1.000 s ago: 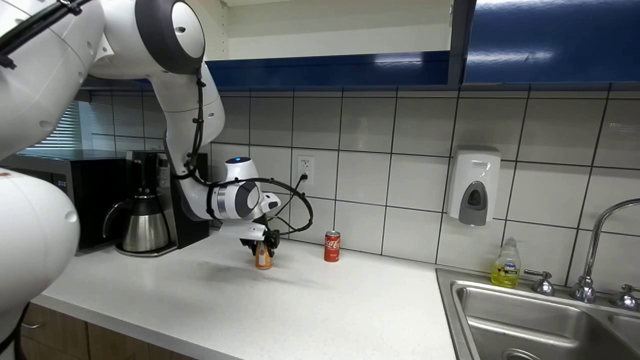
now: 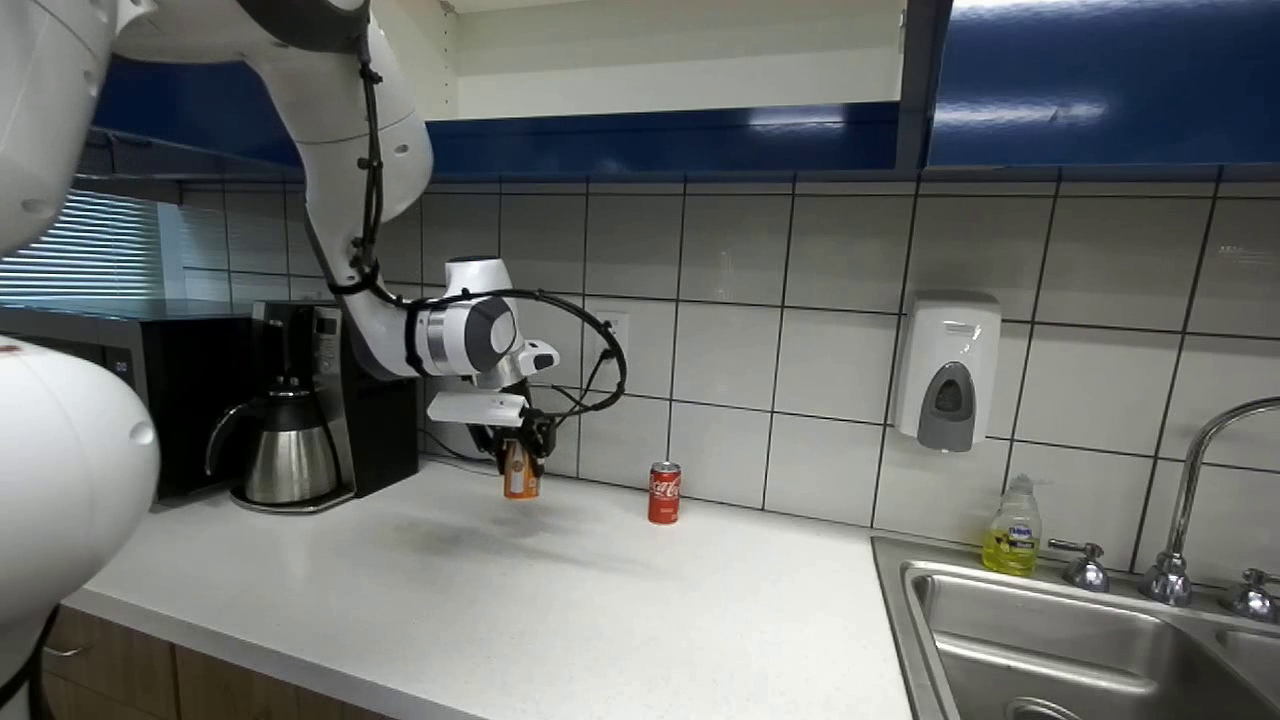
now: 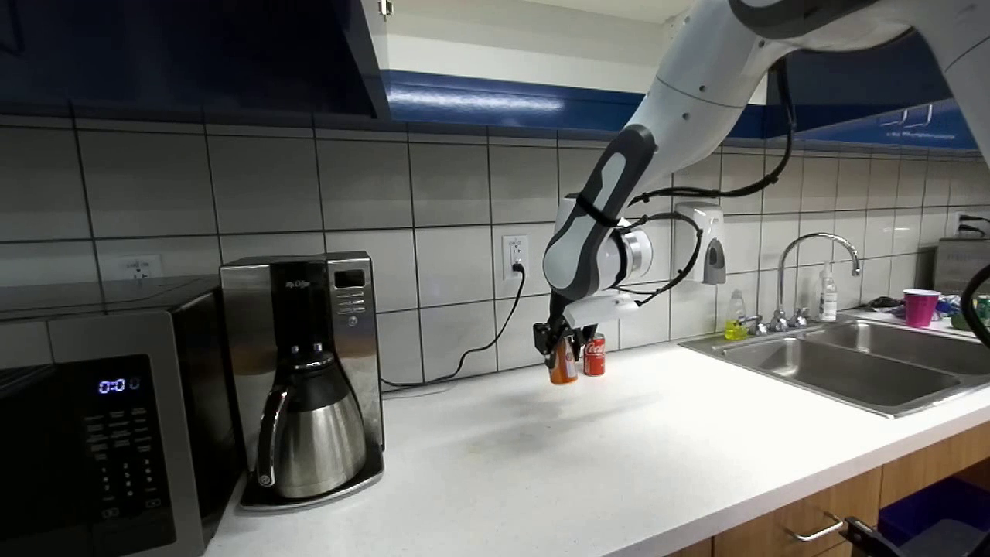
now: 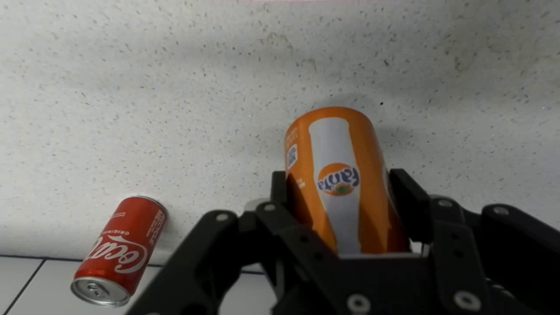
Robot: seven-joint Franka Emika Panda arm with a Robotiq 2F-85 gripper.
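An orange Fanta can (image 4: 338,157) is held between the black fingers of my gripper, which is shut on it. In exterior view 1 the can (image 2: 521,473) hangs upright above the counter, below the gripper (image 2: 518,442). Its upper part is hidden by the fingers. A red Coca-Cola can (image 2: 663,493) stands upright on the counter close to the tiled wall, to the right of the held can. The wrist view shows that red can (image 4: 121,246) at lower left, apart from my fingers.
A coffee maker (image 3: 348,278) and a microwave (image 3: 111,418) occupy the left side. To the right lie the sink (image 2: 1080,636) and a yellow soap bottle (image 2: 1012,532). Above hangs an open cabinet shelf (image 2: 672,144). The counter's middle (image 2: 576,600) is clear.
My gripper has risen with the orange can, which was lower, at about counter level, a second ago. The red can has stayed in place.
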